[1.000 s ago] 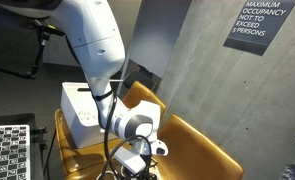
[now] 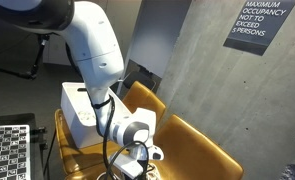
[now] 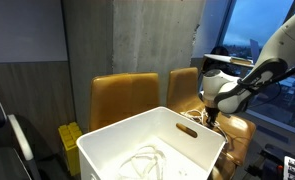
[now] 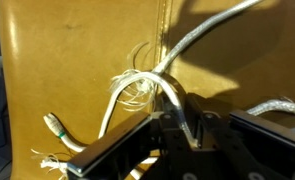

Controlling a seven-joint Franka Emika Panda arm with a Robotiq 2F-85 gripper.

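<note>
A white rope (image 4: 202, 30) lies over the tan seat in the wrist view, with frayed strands near the seam. One loop of it rises and passes between the dark fingers of my gripper. The fingers stand close around this strand; whether they press on it cannot be made out. In exterior view 2, my gripper (image 3: 213, 118) is low over the seat, beside pale rope (image 3: 194, 117). Exterior view 1 shows the arm reaching down to the seat, with the fingertips hard to make out.
An open white box (image 3: 112, 150) with rope (image 3: 144, 160) inside stands on the seats beside the arm. Tan chair backs (image 2: 202, 150) rise behind, near a concrete wall (image 2: 207, 80). A checkered board (image 2: 9, 150) is at the left.
In exterior view 1 the arm's lower part has shifted slightly down and to the left. The box and chairs have stayed put.
</note>
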